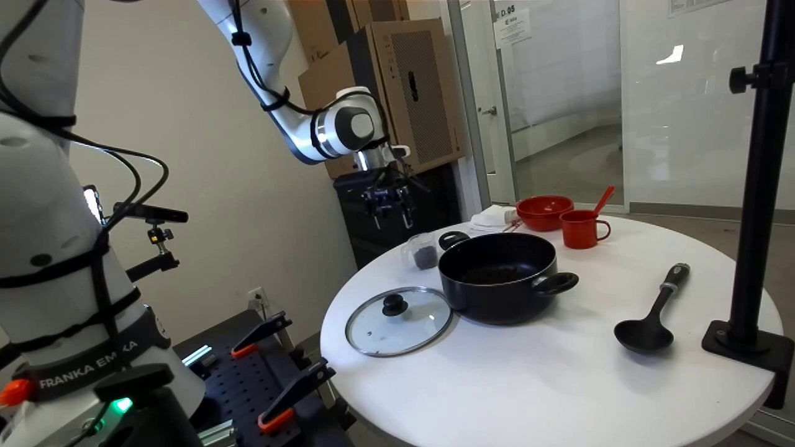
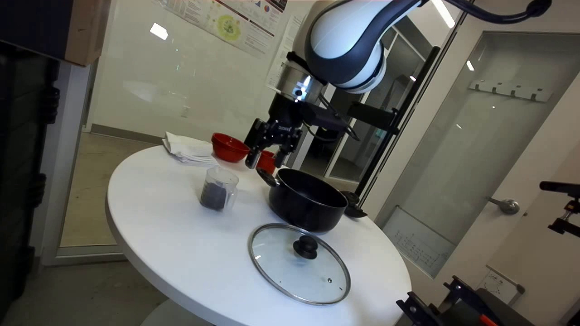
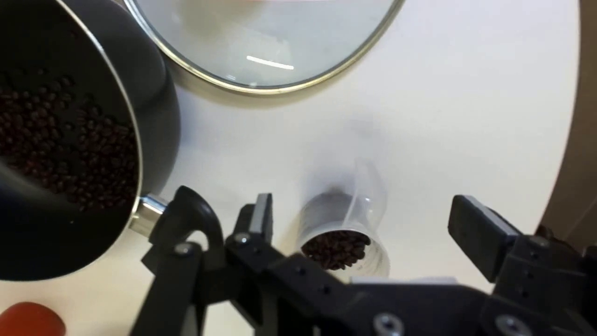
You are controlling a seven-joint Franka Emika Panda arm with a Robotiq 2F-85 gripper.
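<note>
My gripper is open and empty, its fingers spread above the table. Below it in the wrist view, a clear plastic measuring cup [image 3: 372, 246] holds dark beans [image 3: 336, 248]; exterior view 2 shows the cup [image 2: 219, 190] upright on the table. A black pot [image 1: 495, 287] stands near the middle with more dark beans [image 3: 72, 151] on its bottom. Beside the pot lies a glass lid [image 1: 399, 320], black knob [image 1: 395, 304] up. At the right of exterior view 1 rests a black ladle [image 1: 648, 324].
At the back are a red bowl [image 1: 545, 212], a red mug [image 1: 581, 228] with a red utensil in it, and a white cloth [image 1: 492, 218]. A black post [image 1: 753, 186] is clamped at the right edge. The white table's [image 1: 522, 387] front is clear.
</note>
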